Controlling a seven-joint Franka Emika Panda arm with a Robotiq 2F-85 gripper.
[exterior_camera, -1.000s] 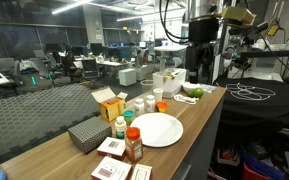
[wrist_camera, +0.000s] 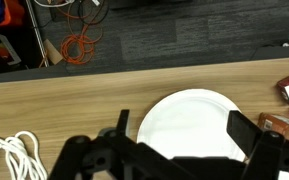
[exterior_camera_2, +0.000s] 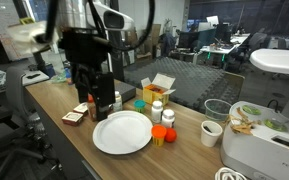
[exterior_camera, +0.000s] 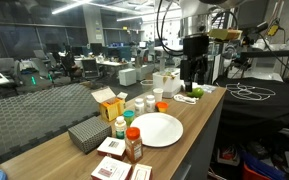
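Note:
My gripper (exterior_camera: 193, 84) is open and empty, hanging above the table's edge. A round white plate (exterior_camera: 158, 129) lies flat on the wooden table. From the wrist view, the plate (wrist_camera: 189, 125) is below, partly covered by my open gripper. My gripper (exterior_camera_2: 104, 108) looms dark in the second exterior view, in front of the plate (exterior_camera_2: 123, 132). Beside the plate are an orange cup (exterior_camera_2: 158, 132), a red round item (exterior_camera_2: 170, 135) and white-capped bottles (exterior_camera_2: 167, 118). Nothing shows between the fingers.
Several boxes (exterior_camera: 111, 170) and a spice jar (exterior_camera: 133, 144) stand at the table's near end, with an open yellow carton (exterior_camera: 109, 104) behind. A white cup (exterior_camera_2: 211, 132) and coiled white cable (wrist_camera: 22, 157) occupy the other end. Bare wood (wrist_camera: 74, 103) shows between cable and plate.
In the first exterior view, my gripper has shifted slightly left and lower than before. The plate and the things on the table have stayed put.

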